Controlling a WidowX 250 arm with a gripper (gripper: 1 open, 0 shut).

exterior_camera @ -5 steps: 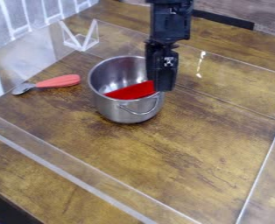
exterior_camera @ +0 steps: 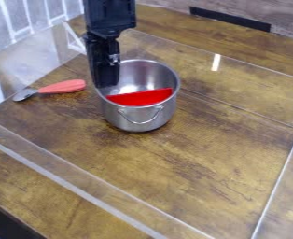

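Observation:
My dark gripper [exterior_camera: 109, 73] is over the left rim of a steel pot [exterior_camera: 143, 117], shut, with nothing visible between its fingers. Inside the pot lies a red object [exterior_camera: 142, 97]. A utensil with an orange-red handle [exterior_camera: 64, 86] rests on the wooden table to the left of the pot.
The wooden table [exterior_camera: 224, 149] is bare to the right and in front of the pot. Clear panels or edges run along the left and right sides. A white curtain-like surface stands at the back left.
My gripper has moved leftward across the pot, from its right side to its left rim. The pot and utensil look about where they were.

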